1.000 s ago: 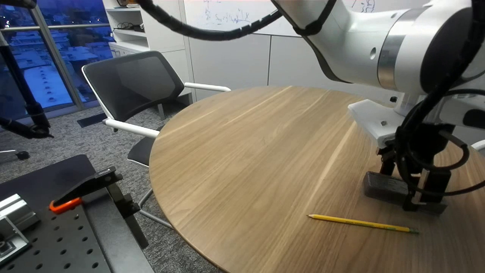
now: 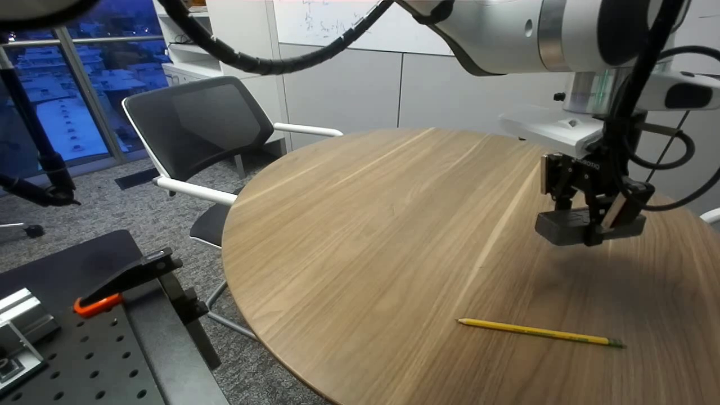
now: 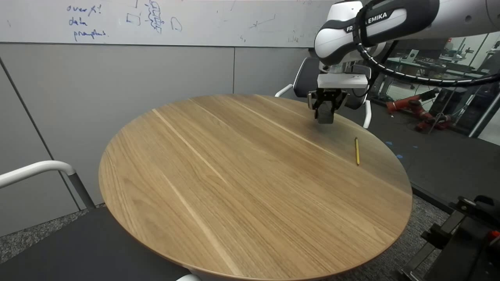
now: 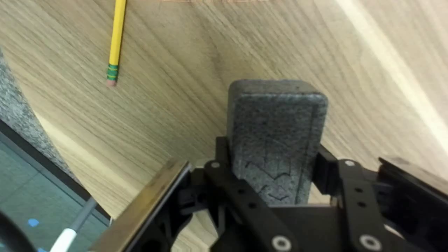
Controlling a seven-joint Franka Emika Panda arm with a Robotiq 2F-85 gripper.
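A dark grey block, likely a whiteboard eraser [image 4: 277, 138], is held between the fingers of my gripper, which is shut on it across its narrow sides. In exterior view 1 the gripper [image 2: 590, 219] and the eraser [image 2: 567, 226] hang above the right part of the table, a shadow below them. Exterior view 2 has the gripper [image 3: 324, 105] over the table's far right side. A yellow pencil [image 2: 540, 331] lies flat on the table, apart from the eraser; its pink rubber end shows in the wrist view, where the pencil [image 4: 116, 37] is cut off by the top edge.
The round wooden table [image 3: 243, 187] is otherwise bare, with wide free room at its middle and left. Chairs [image 2: 202, 128] stand around its edge. A dark bench with a clamp [image 2: 128, 280] is at the lower left of exterior view 1.
My gripper has risen from the tabletop with the eraser between its fingers and moved a little away from the exterior view 1 camera. The pencil has stayed nearly in place.
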